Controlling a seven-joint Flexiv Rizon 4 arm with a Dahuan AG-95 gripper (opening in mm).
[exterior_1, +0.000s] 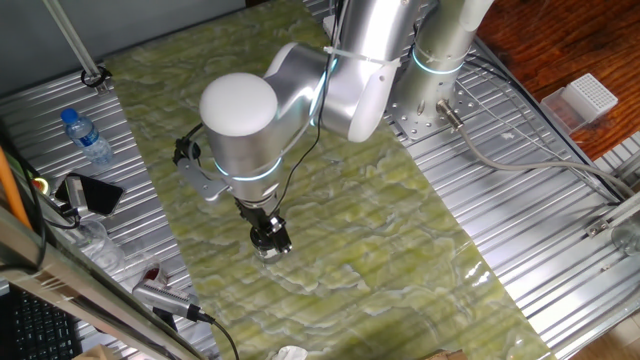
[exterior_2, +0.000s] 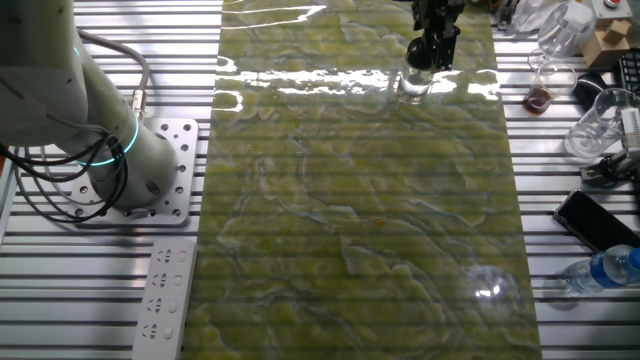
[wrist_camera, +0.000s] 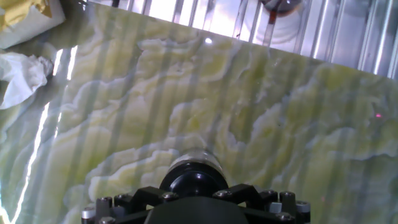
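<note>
My gripper (exterior_1: 272, 240) points down low over the green marbled mat (exterior_1: 340, 270). In the wrist view, a round black-topped object (wrist_camera: 194, 178) with a pale, clear edge lies between the gripper's two fingers (wrist_camera: 163, 195), which come up to it from either side. Exterior view 2 shows its clear, glass-like body (exterior_2: 414, 84) right under the black gripper, at or very near the mat. Whether the fingers press on it does not show clearly, and the gripper hides much of it.
A crumpled white tissue (wrist_camera: 22, 78) lies near the mat's edge. Beyond the mat's long side stand a water bottle (exterior_2: 605, 270), a phone (exterior_2: 597, 222), clear beakers (exterior_2: 600, 125) and a small cup of brown liquid (exterior_2: 538, 98). Most of the mat is bare.
</note>
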